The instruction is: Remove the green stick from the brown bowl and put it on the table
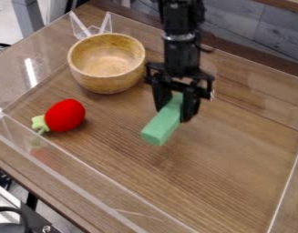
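The green stick [159,129] slants below my gripper [179,98], which is shut on its upper end. Both are to the right of and nearer the camera than the brown bowl [106,84], over the middle of the wooden table [127,168]. The stick's lower end points down and left; whether it touches the table I cannot tell. Inside the bowl nothing shows. The fingers hide the top of the stick.
A red object with a green end [66,116], like a toy vegetable, lies on the left of the table. Bare table spreads across the front and right. Dark cables [15,217] run beyond the lower left edge.
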